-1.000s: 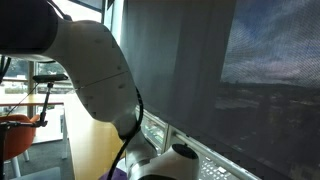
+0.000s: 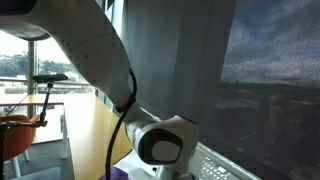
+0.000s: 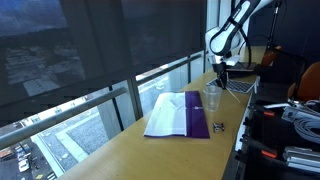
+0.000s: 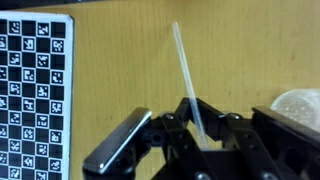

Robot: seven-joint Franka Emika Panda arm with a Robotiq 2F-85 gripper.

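A thin white stick (image 4: 183, 62) runs up through the middle of the wrist view, with my gripper shut on its lower part. Bare wooden table shows beneath the stick. A clear cup (image 4: 297, 108) stands to the right of the gripper, partly cut off by the frame edge. In exterior view 2, the same cup (image 3: 211, 97) is near the arm's end, and the gripper (image 3: 222, 77) is held above the table beyond it. Its fingers are too small to make out there. In exterior view 1, the fingers fall outside the frame.
A black-and-white marker board (image 4: 35, 95) lies left in the wrist view. White paper (image 3: 172, 114) rests on a purple sheet (image 3: 196, 118) on the table (image 3: 110, 150). A small dark object (image 3: 218, 127) sits beside the sheet. The table's near left part is clear.
In exterior view 1 the arm's end has risen and shifted left, so more of the wrist shows now.
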